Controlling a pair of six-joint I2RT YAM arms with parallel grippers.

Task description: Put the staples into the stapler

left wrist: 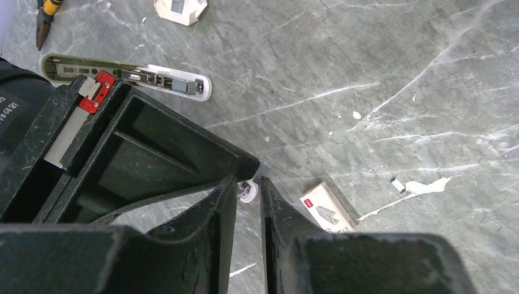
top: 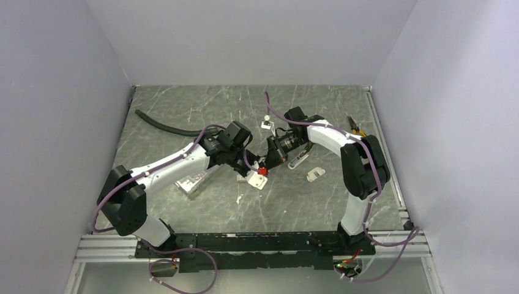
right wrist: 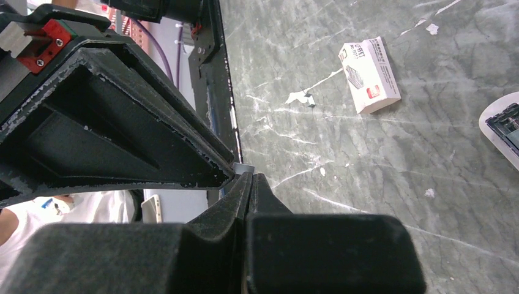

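Note:
The open stapler (left wrist: 171, 82) lies on the table beside the right arm. A small staple box (left wrist: 327, 211) lies below the grippers. In the left wrist view my left gripper has its fingertips close together at the right gripper's tip, with a small pale piece just beyond them; whether it holds that piece I cannot tell. My right gripper is shut, its tips meeting the other gripper, where a small grey piece shows behind them.
Pliers (top: 354, 125), a pale flat piece (top: 316, 174), a clear case (top: 186, 182) and a dark hose (top: 159, 125) lie around the arms. The front of the table is mostly clear apart from paper scraps.

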